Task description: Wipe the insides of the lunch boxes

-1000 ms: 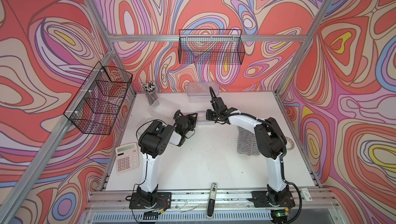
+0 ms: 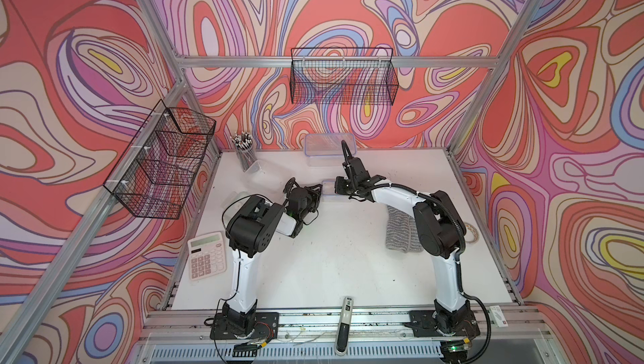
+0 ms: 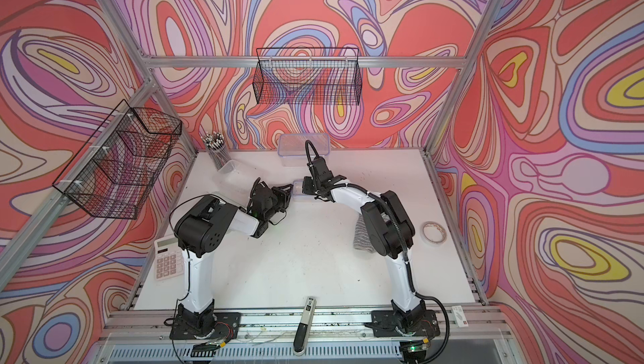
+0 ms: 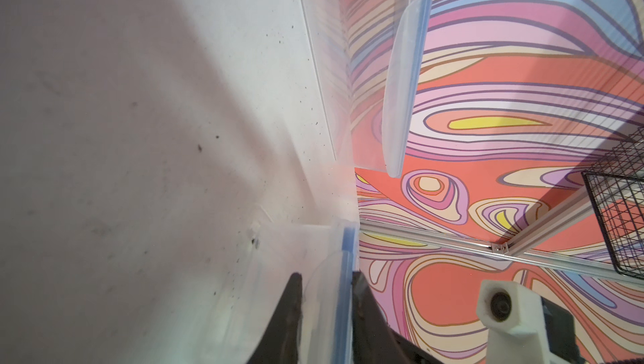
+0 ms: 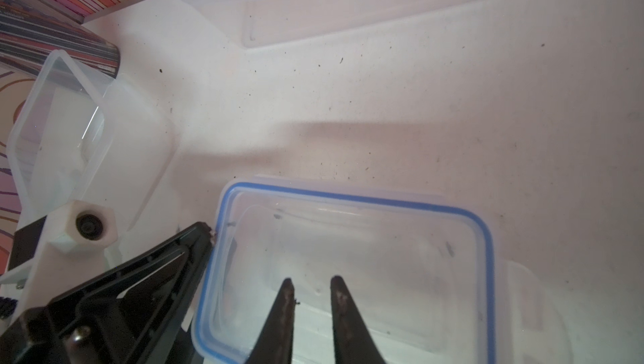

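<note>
Between my grippers is a small clear lunch box (image 5: pixel 375 256) with a blue rim, near the table's middle back. In the left wrist view, my left gripper has a finger on each side of the box's blue-edged side (image 4: pixel 343 297); the gripper is part open. The right gripper reaches over the box with its fingertips slightly apart. What, if anything, lies between them does not show clearly. A larger clear lunch box (image 2: pixel 329 144) stands behind. On the right lies a grey patterned cloth (image 2: pixel 401 231), partly under my right arm.
A clear open container (image 5: pixel 50 142) stands at the back left, beside a holder of pens (image 2: pixel 245 153). A calculator (image 2: pixel 207 256) lies at the left edge and a ring-shaped roll (image 3: pixel 434 232) at the right. The table's front middle is bare.
My left gripper and the small box have barely moved. The right arm, the larger box and the cloth look unmoved.
</note>
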